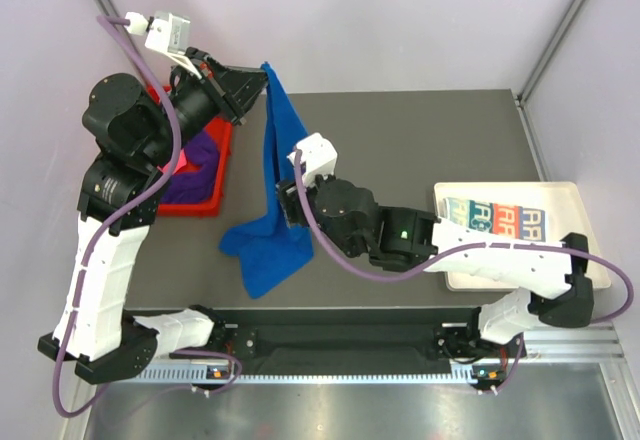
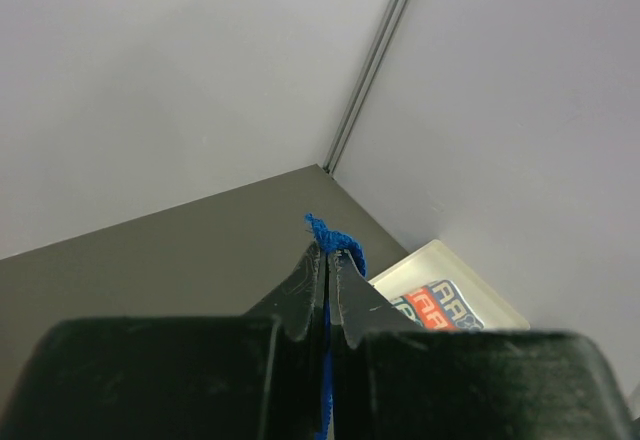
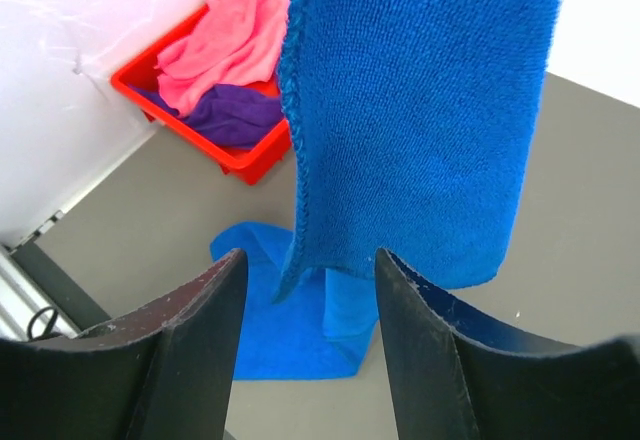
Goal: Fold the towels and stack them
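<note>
A blue towel (image 1: 283,135) hangs from my left gripper (image 1: 262,78), its lower part spread on the grey table. In the left wrist view the left gripper is shut on a small tuft of the blue towel (image 2: 338,238) at its tips. My right gripper (image 1: 285,205) is at the towel's hanging lower part. Seen from the right wrist, the right gripper is open, and a hanging lower corner and edge of the blue towel (image 3: 420,130) come down between and beyond its fingers. A folded patterned towel (image 1: 497,220) lies in the white tray at the right.
The red bin (image 3: 245,160) at the left holds a pink towel (image 3: 225,45) and a purple towel (image 3: 235,115). The white tray (image 1: 565,205) stands at the right. The grey table (image 1: 420,135) is bare between bin and tray, toward the back.
</note>
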